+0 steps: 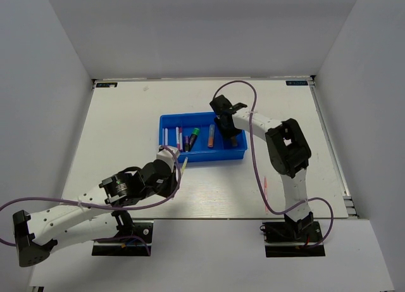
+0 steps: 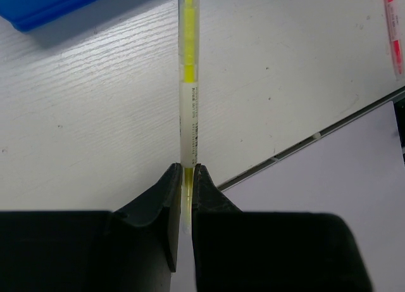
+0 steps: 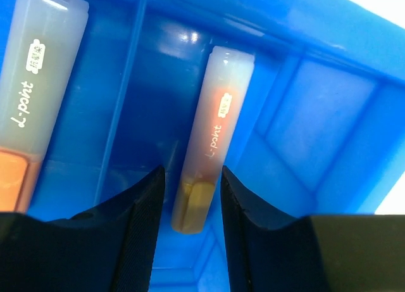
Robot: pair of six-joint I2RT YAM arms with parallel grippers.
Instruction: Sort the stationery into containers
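A slim pen with a yellow core (image 2: 188,124) is gripped near its lower end by my left gripper, which is shut on it over the bare table. In the top view the pen (image 1: 184,165) shows just in front of the blue box (image 1: 209,156). My right gripper is open inside the box's right compartment. Between its fingers, apparently untouched, lies the yellow end of a small translucent case (image 3: 215,114). A larger translucent case with an orange end (image 3: 41,83) rests across the divider to the left. A pink-red pen (image 1: 266,194) lies on the table at front right.
Several pens (image 1: 178,139), a green-capped marker (image 1: 193,139) and a short purple item (image 1: 186,144) lie in the box's left and middle parts. Clear table (image 1: 221,194) stretches in front of the box.
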